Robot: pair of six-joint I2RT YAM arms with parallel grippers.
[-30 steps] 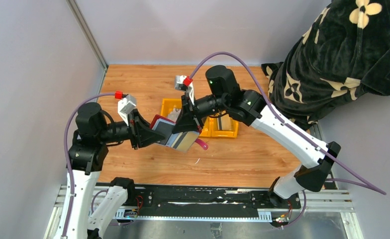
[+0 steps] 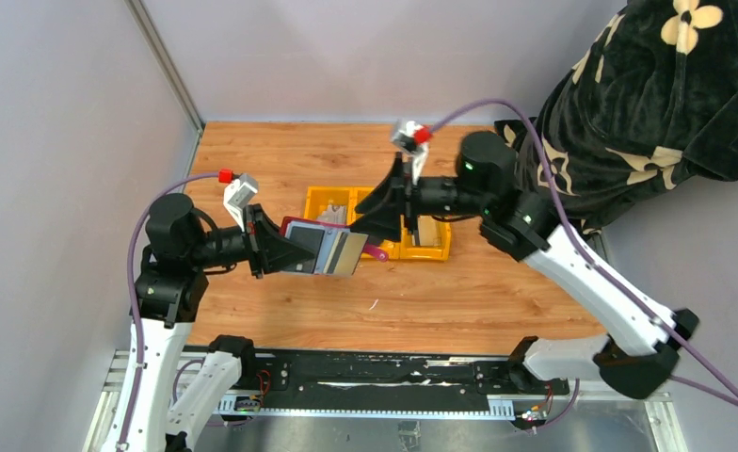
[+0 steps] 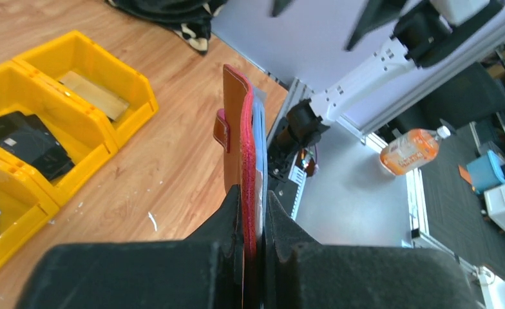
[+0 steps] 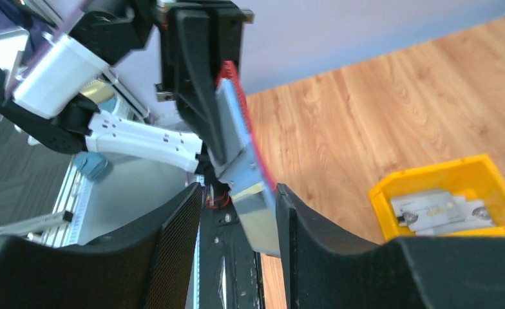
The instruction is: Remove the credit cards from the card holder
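The card holder [image 2: 332, 247], lying open with a card-slot side facing up, is held above the table with my left gripper [image 2: 297, 254] shut on its left end. Seen edge-on in the left wrist view, its brown cover and red edge [image 3: 247, 129] stand between the fingers. My right gripper [image 2: 365, 221] is open near the holder's right end, blurred by motion. In the right wrist view the slotted face of the holder [image 4: 253, 206] shows in line with the gap between the open fingers; nothing is gripped. Whether they touch it, I cannot tell.
A yellow divided bin [image 2: 443, 252] stands on the table behind the holder. Dark cards [image 3: 34, 145] lie in its middle compartment, a tan card [image 3: 95, 93] in another, grey items [image 4: 440, 211] in a third. The front of the table is clear. A dark blanket [image 2: 629, 141] hangs at right.
My right gripper moved right along the holder to its right end, its arm shifting right. The left arm has barely moved, and the holder's tilt has altered slightly.
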